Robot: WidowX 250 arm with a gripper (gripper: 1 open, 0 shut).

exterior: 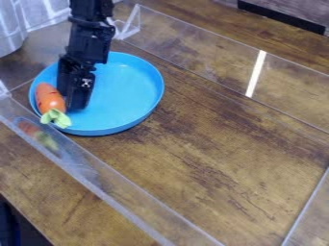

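A blue plate (129,101) rests on the wooden table in the upper left of the camera view. An orange toy carrot (50,100) with pale green leaves lies at its left edge. My dark gripper (68,98) reaches down from the top onto the plate, right beside the carrot. Its fingers are dark and overlap each other, so whether they touch the carrot is hard to tell.
Clear plastic barriers (103,187) run along the front left and behind the plate, with a crumpled clear sheet at the top left. The wooden table to the right is bare.
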